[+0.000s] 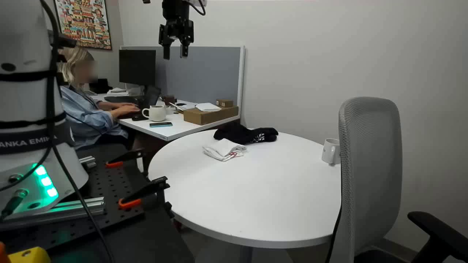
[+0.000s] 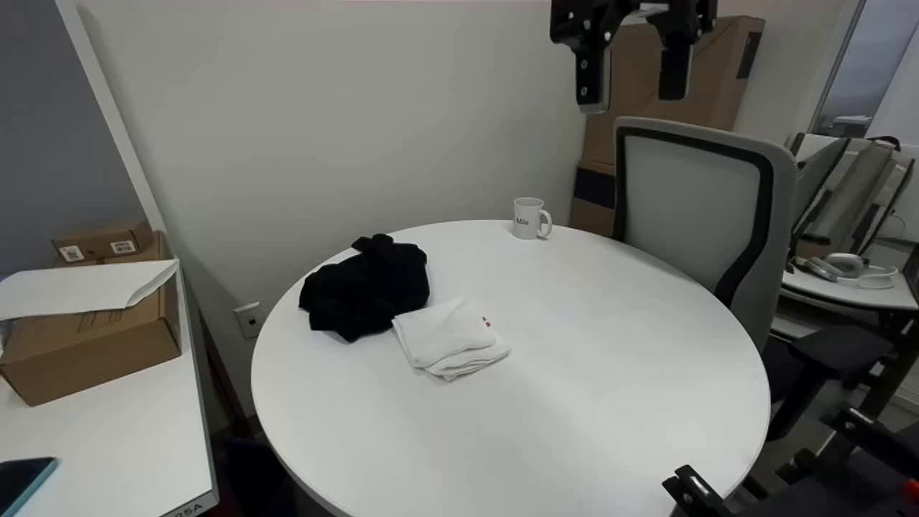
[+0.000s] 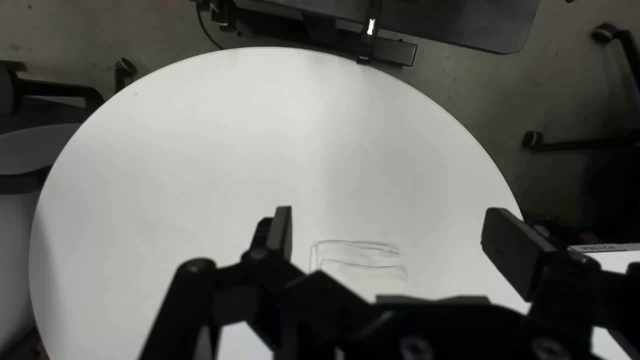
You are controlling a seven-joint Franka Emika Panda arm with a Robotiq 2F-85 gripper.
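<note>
High over the round white table (image 2: 603, 370) hangs my gripper (image 2: 635, 90), open and empty; in the wrist view its two fingers stand wide apart. A folded white cloth (image 2: 452, 336) with small red marks lies flat on the table. Beside it, toward the wall, is a crumpled black cloth (image 2: 370, 289), which exterior view 1 shows with a white print. In the wrist view the near part of the white cloth (image 3: 360, 264) shows between and below the fingers, partly covered by the gripper body. The black cloth is hidden there.
A white mug (image 2: 527, 219) stands near the table's far edge, close to a grey chair (image 1: 370, 175). A desk with a cardboard box (image 1: 210, 114), a cup (image 1: 156, 113) and a seated person (image 1: 90, 105) is at the left. Much of the tabletop is bare.
</note>
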